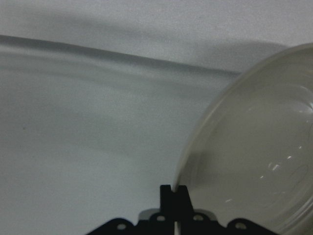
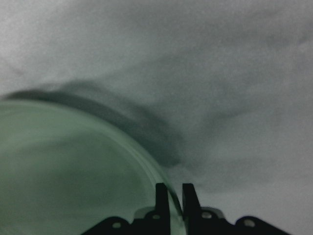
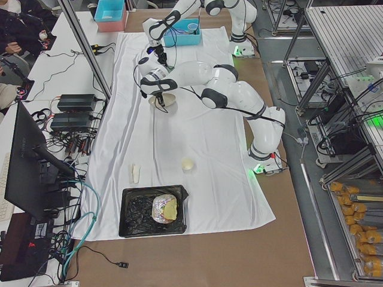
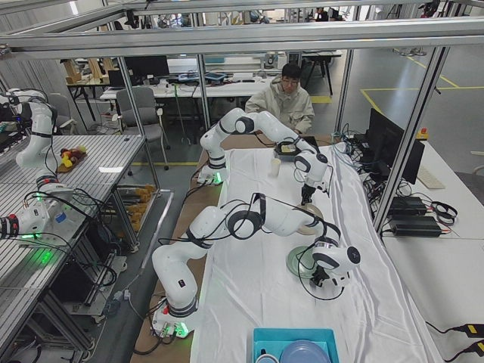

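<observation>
A cream plate (image 1: 259,147) lies on the white cloth, and my left gripper is shut on its near rim, the fingertips close together at the edge. A green plate (image 2: 68,166) lies farther along the cloth, seen also in the camera right view (image 4: 295,261). My right gripper is at that plate's rim, with the rim between its two fingertips and a narrow gap showing; whether it grips the rim I cannot tell.
A blue bin (image 4: 261,340) with dishes stands at one end of the cloth. At the other end are a black tray (image 3: 133,212) with a foil-wrapped item, a cream cup (image 3: 187,164) and white pieces (image 3: 134,173). The middle of the cloth is clear.
</observation>
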